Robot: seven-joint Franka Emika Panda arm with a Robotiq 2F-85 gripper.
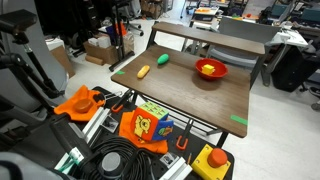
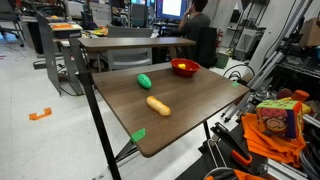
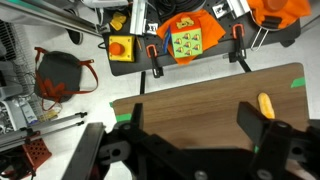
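Observation:
On the brown table (image 1: pixel 185 95) lies a slim yellow-orange object (image 1: pixel 143 71), also visible as the yellow-orange piece (image 2: pixel 158 105) in the second exterior view. A green rounded object (image 1: pixel 163 58) rests nearby, farther back. Toward the right side stands a red bowl (image 1: pixel 218 72) with something yellow (image 1: pixel 208 69) inside. In the wrist view my gripper is open above the table, its dark fingers wide apart and nothing between them. The yellow-orange object (image 3: pixel 265 105) shows just beyond the right finger. The bowl does not appear in that view.
A raised wooden shelf (image 1: pixel 225 40) runs along the table's far edge. Beside the near edge sit a yellow box with a red button (image 1: pixel 212 162), a patterned box (image 1: pixel 142 126), orange parts and coiled black cables (image 1: pixel 110 158). The table's middle is bare.

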